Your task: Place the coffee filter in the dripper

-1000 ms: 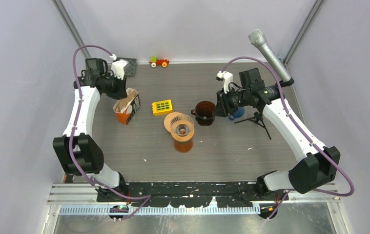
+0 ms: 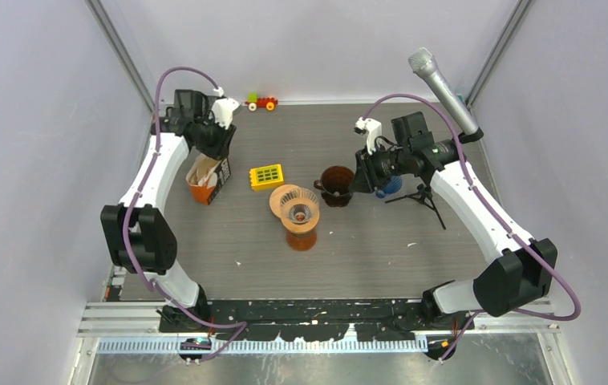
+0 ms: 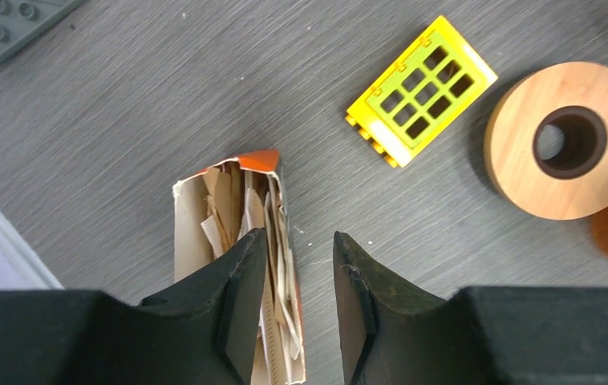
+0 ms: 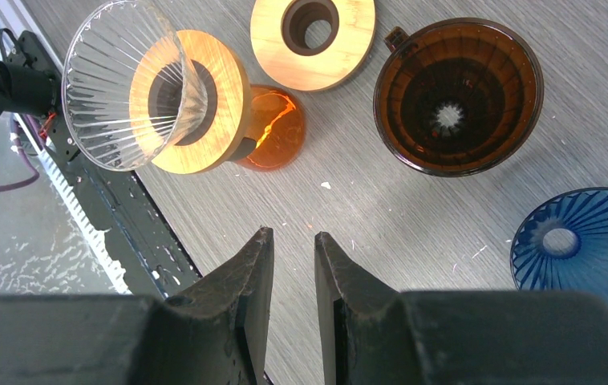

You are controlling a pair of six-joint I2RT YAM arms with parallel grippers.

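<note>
Folded paper filters (image 3: 273, 265) stand packed in the orange-and-black box (image 2: 208, 180) on the left side of the table. Above that box is my left gripper, its fingers apart and nothing between them. The clear ribbed dripper (image 4: 124, 88) sits on a wooden collar atop an amber glass carafe (image 4: 273, 128), near the table's middle. My right gripper hangs over bare table beside the brown dripper (image 4: 457, 92), with its fingers apart and empty. To the right of the brown one lies a blue ribbed dripper (image 4: 585, 253).
A loose wooden ring (image 4: 357, 36) rests against the carafe. Between it and the filter box lies a yellow block (image 2: 266, 177). A toy car (image 2: 261, 103) stands at the back wall, and a small black tripod (image 2: 425, 196) is on the right. The front table area is clear.
My left gripper has moved to the right, toward the box's far right corner. The right arm has barely moved. Box, drippers and block stay where they were.
</note>
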